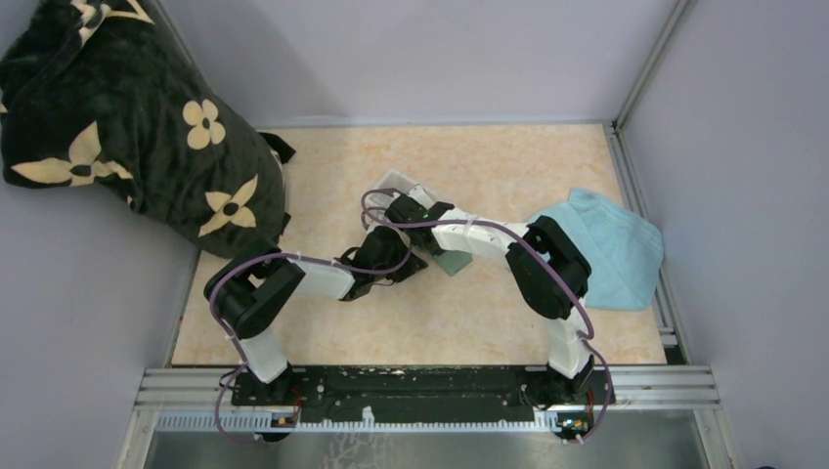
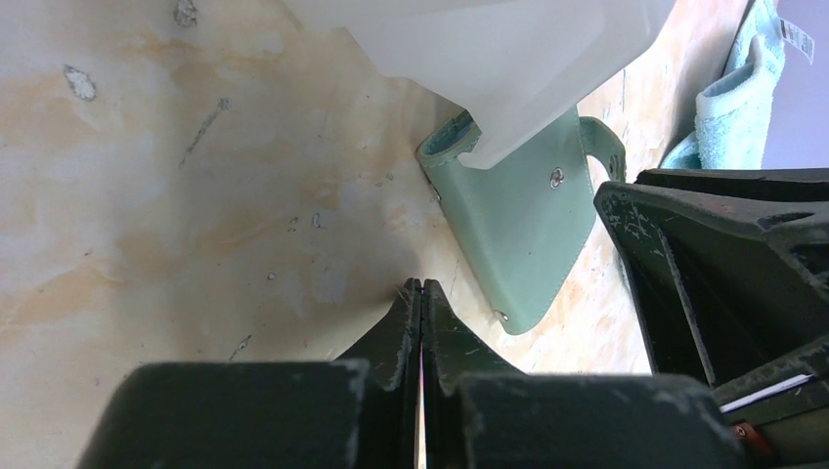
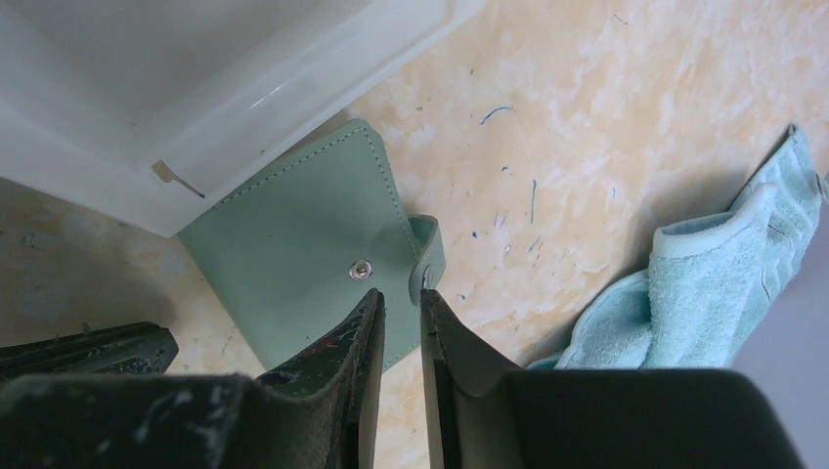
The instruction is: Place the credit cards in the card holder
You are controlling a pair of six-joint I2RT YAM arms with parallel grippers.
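Note:
A flat green card holder point(image 3: 293, 249) with a stitched edge, a metal snap and a small raised strap point(image 3: 427, 259) lies on the table. Part of it is hidden under the overhanging white plastic box point(image 3: 283, 73). My left gripper is shut just beside the holder point(image 2: 523, 225), its fingertips pressed together over bare table with nothing showing between them. Over the holder, close to the strap, is my right gripper; its fingers stand shut with a narrow gap, and no card shows there. No credit card can be made out in any view.
Both arms crowd together over the white box point(image 1: 393, 183) and the holder. A blue towel point(image 1: 606, 254) lies at the right, and a dark patterned cushion point(image 1: 147, 127) fills the upper left. The table's front and back right are clear.

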